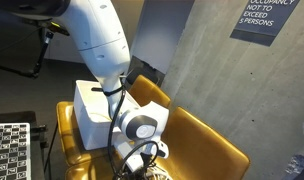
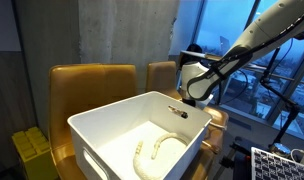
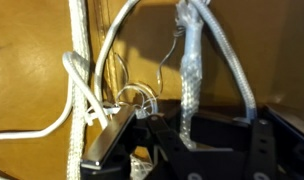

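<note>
White braided rope [image 3: 192, 65] lies over the tan leather in the wrist view, with one strand running down to my gripper. The gripper's fingers are together, and that strand appears to pass between its fingertips. Further strands of white cord [image 3: 77, 60] loop and cross at the left, with thin frayed threads among them. In exterior view 1 my gripper [image 1: 142, 163] is low over the seat, beside a small piece of the rope [image 1: 159, 172]. The exact contact is hidden there by the arm and its cables.
A white box [image 2: 102, 125] stands on the seats, with a pale curved rope [image 2: 142, 160] inside it. Tan chair backs [image 1: 202, 145] line the grey wall. A yellow block stack [image 2: 32, 155] is at the far left. A checkered board [image 1: 10, 150] lies at the left.
</note>
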